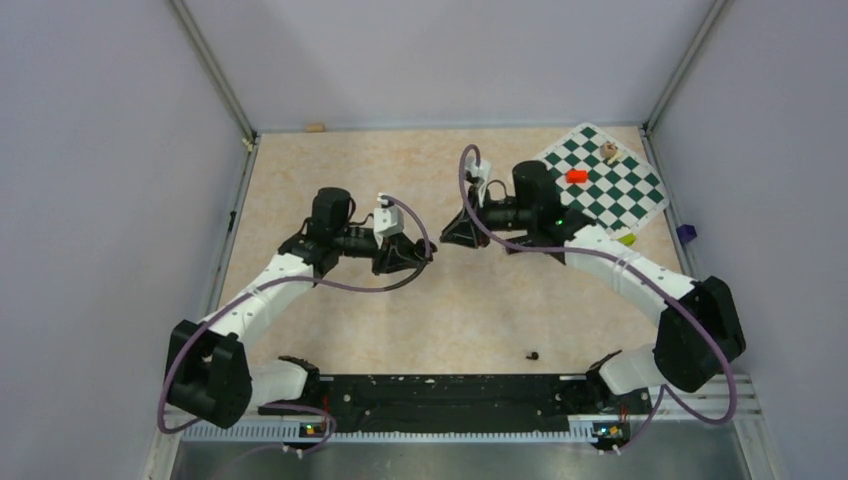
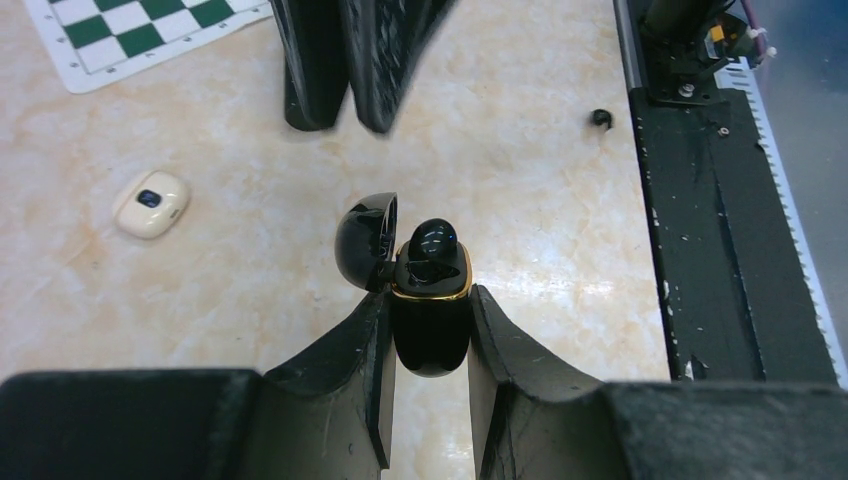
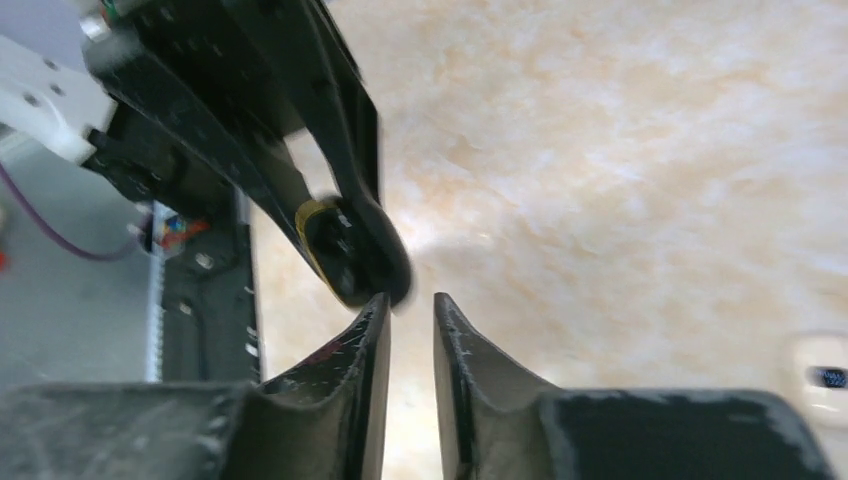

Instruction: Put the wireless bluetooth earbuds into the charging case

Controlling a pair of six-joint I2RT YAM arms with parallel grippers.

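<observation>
The black charging case (image 2: 431, 335) with a gold rim is held upright in my left gripper, shut on its body. Its round lid (image 2: 366, 240) stands open at the side. A glossy black earbud (image 2: 434, 241) protrudes from the case's top; how deep it sits I cannot tell. Another small black earbud (image 1: 532, 355) lies on the table near the front edge, also visible in the left wrist view. Part open and empty, my right gripper is apart from the case, to its right in the top view.
A white rounded case (image 2: 152, 203) rests on the table. The green-checked mat (image 1: 605, 175) at the back right carries a red block (image 1: 577, 176) and other small items. Mostly bare table, with a small black earbud on it, stretches between the arms and the front edge.
</observation>
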